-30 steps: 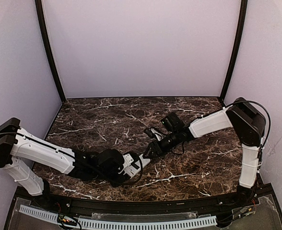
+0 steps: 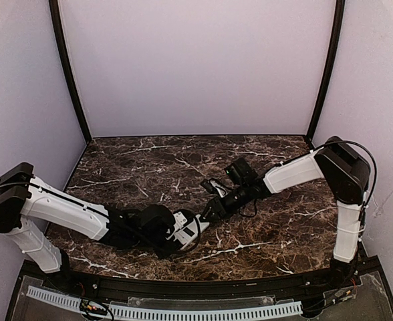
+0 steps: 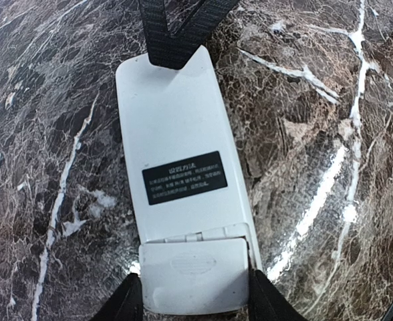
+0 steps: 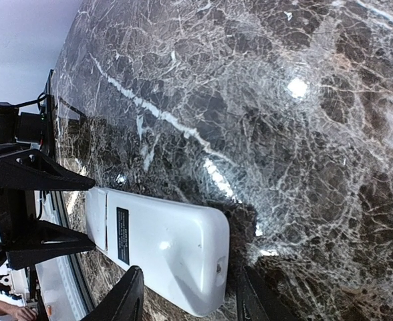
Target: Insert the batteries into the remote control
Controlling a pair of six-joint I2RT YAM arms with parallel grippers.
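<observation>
A white remote control (image 3: 176, 120) lies back-up on the marble table, a dark label on it. In the left wrist view its battery cover (image 3: 193, 274) sits loose at the near end, and my left gripper is shut on it. My right gripper is part open at the other end of the remote (image 4: 163, 241), its fingers on either side near that end; whether it touches is unclear. In the top view both grippers meet over the remote at front centre. No batteries can be made out.
The marble table (image 2: 136, 160) is clear behind and to the right. White walls stand at back and sides, and a metal rail runs along the front edge.
My left arm has shifted very slightly near the remote since a second ago. The right arm looks unchanged.
</observation>
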